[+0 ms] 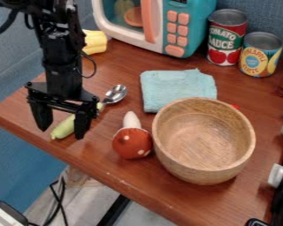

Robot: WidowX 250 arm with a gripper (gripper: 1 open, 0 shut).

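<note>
The black gripper [64, 116] hangs low over the left part of the wooden table, its fingers spread apart around the pale yellow-green handle of a spoon that lies beneath it. That object is the handle of a spoon, whose metal head [116, 94] lies just right of the gripper. A red toy mushroom [132, 141] with a white stem sits nearer the centre, beside a wooden bowl [203, 166]. A folded light-blue cloth [177, 86] lies behind the bowl.
A toy microwave [150, 22] stands at the back, with a yellow object [93, 41] to its left. Two cans [226, 40] [260, 56] stand at back right, and black appliances [279, 190] line the right edge. The table's front left [79, 159] drops off.
</note>
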